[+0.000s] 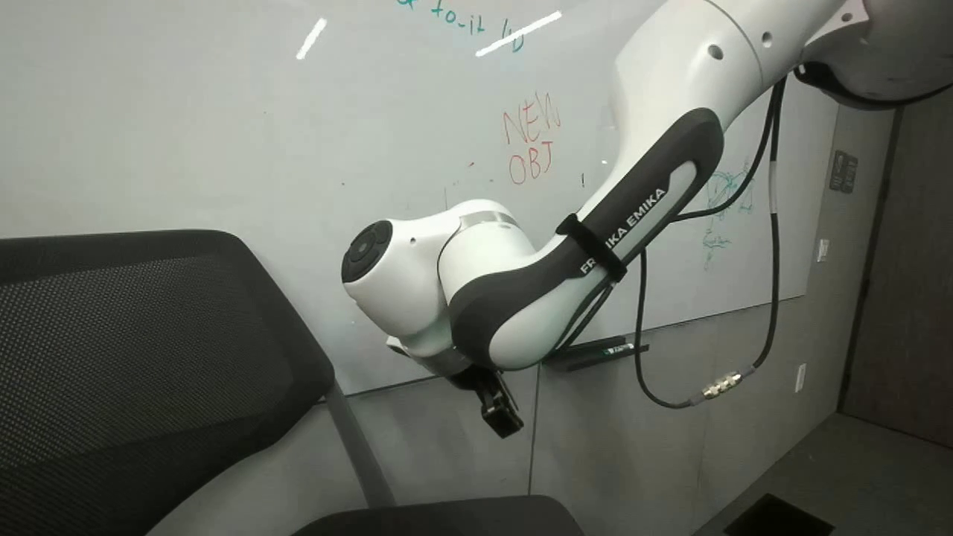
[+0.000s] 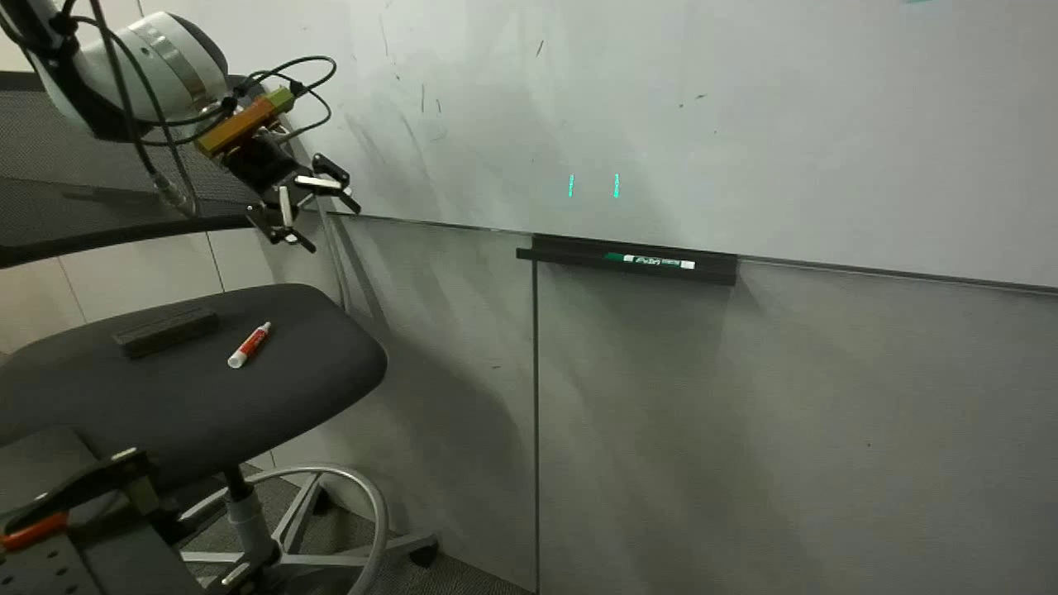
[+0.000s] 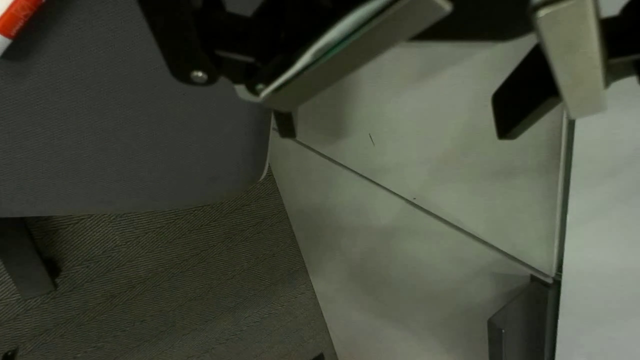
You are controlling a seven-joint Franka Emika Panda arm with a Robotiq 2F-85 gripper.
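Observation:
My gripper (image 2: 326,222) stands open in the air beside the whiteboard, above and right of the chair seat. In the wrist view its metal fingers (image 3: 573,60) are wide apart, and nothing shows between them. On the dark chair seat (image 2: 307,342) lies a white marker with a red label (image 2: 252,343), well below the gripper. A long black block (image 2: 167,332), perhaps an eraser, rests next to it. The black tray (image 2: 709,273) at the whiteboard's lower edge holds a green and white marker (image 2: 655,262). Exterior view 1 shows the gripper mostly from behind.
The whiteboard (image 2: 823,129) fills the wall behind, with red and green writing on it. Two short green strokes (image 2: 593,187) stand above the tray. A mesh chair back (image 1: 152,348) rises left of the arm. Free air lies between the gripper and the tray.

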